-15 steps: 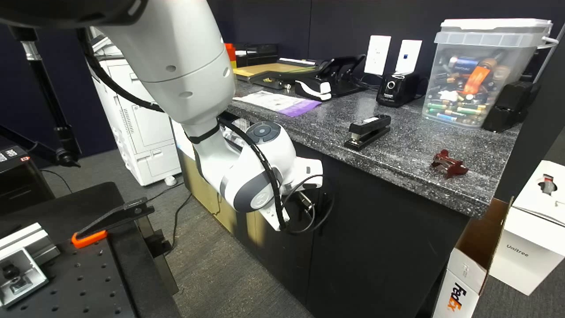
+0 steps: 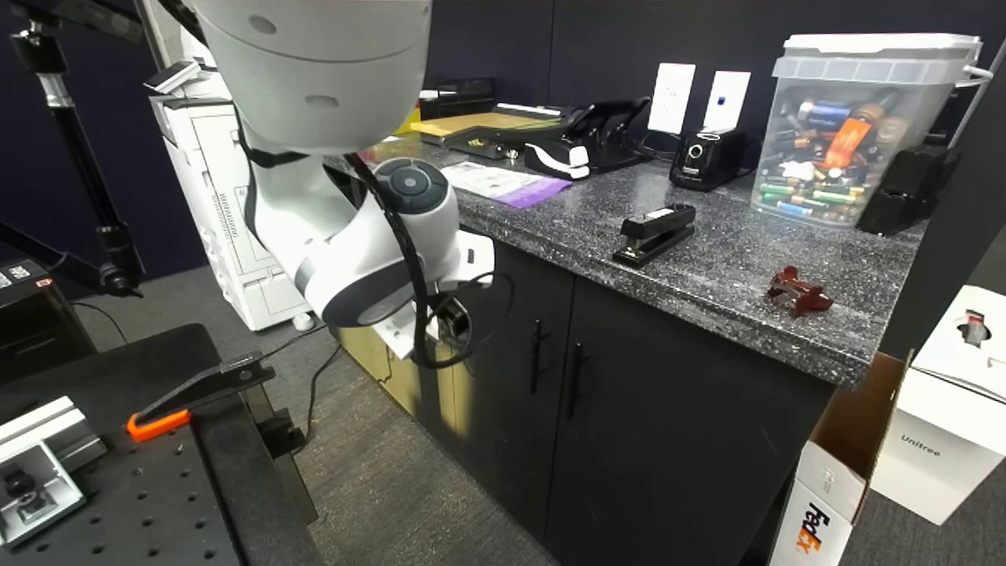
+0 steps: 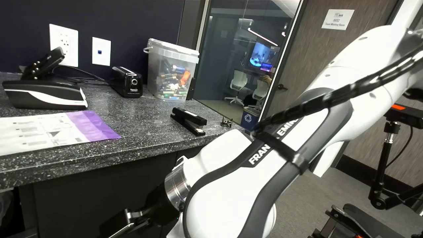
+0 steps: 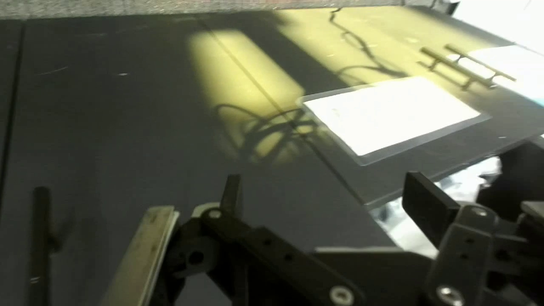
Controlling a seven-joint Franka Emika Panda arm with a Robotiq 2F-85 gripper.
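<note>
In the wrist view my gripper is open, its two dark fingers wide apart with nothing between them. Beyond it lie the dark cabinet fronts [image 4: 127, 122], with a vertical bar handle [image 4: 41, 239] at the left and a pair of handles [image 4: 461, 66] at the upper right. A white sheet [image 4: 392, 114] in a clear sleeve is on the front between them. Exterior view 2 has the gripper [image 3: 119, 226] low at the counter's front, partly dark against the cabinet. In exterior view 1 the arm [image 2: 377, 255] hides its fingers; cabinet handles [image 2: 573, 377] are to its right.
The speckled counter [image 2: 585, 226] bears a black stapler [image 2: 655, 233], a dark red clip-like object [image 2: 798, 291] and a clear bucket of batteries [image 2: 830, 132]. A dark bench [image 2: 122, 509] stands front left; open floor [image 2: 424, 500] separates it from the cabinets.
The arm has moved left along the cabinets in exterior view 1, away from the paired black handles, which now show clear. The counter's objects stay put.
</note>
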